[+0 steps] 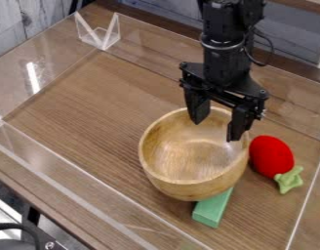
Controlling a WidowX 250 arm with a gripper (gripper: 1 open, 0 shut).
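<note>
The black arm's gripper (215, 117) hangs over the back part of a large wooden bowl (189, 156), with two black fingers pointing down, apart. I see nothing held between them. To the right of the bowl sits a red object (271, 156), rounded, with a green piece (288, 179) at its lower right. A teal block (213, 211) lies partly under the bowl's front right edge.
A clear V-shaped plastic piece (95, 31) stands at the back left. The wooden table (71, 117) is clear on the left. A dark object (13, 236) shows at the bottom left corner.
</note>
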